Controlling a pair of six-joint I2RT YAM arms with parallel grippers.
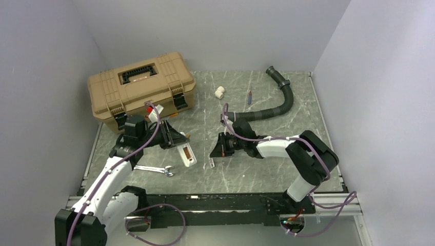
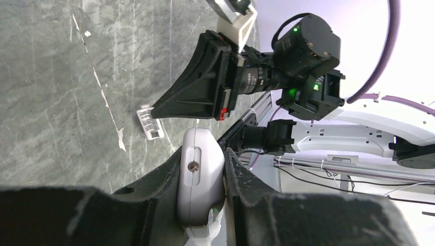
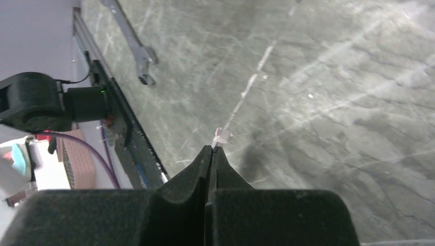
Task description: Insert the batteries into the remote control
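Observation:
My left gripper (image 1: 179, 139) is shut on the white remote (image 1: 190, 158), which shows a copper-coloured strip at its opening in the top view and fills the middle of the left wrist view (image 2: 200, 169). My right gripper (image 1: 213, 155) is shut, holding up a small pale slotted piece just off the table; in the right wrist view a small pale bit (image 3: 221, 135) of it shows at the tips. No battery can be clearly made out.
A tan toolbox (image 1: 143, 87) stands at back left. A wrench lies front left. A black hose (image 1: 261, 114), white fittings (image 1: 219, 92) and a small blue tool (image 1: 250, 97) lie at the back. The table between front right and centre is fairly clear.

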